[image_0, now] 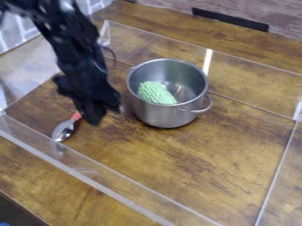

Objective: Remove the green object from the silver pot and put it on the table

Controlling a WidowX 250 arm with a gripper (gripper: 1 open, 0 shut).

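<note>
The silver pot (181, 116) stands upright on the wooden table (200, 177), just right of the picture's middle. Inside it lies the green object (156, 93), a light green piece with a bumpy texture, leaning toward the pot's left wall. To the left of the pot is my dark gripper (104, 113), blurred and low over the table. Whether its fingers are parted or closed is lost in the blur.
A spoon (63, 131) with a red handle lies left of the pot, its handle mostly hidden behind my gripper. Clear barrier edges surround the work area. Right of the pot and in front of it, the table is bare.
</note>
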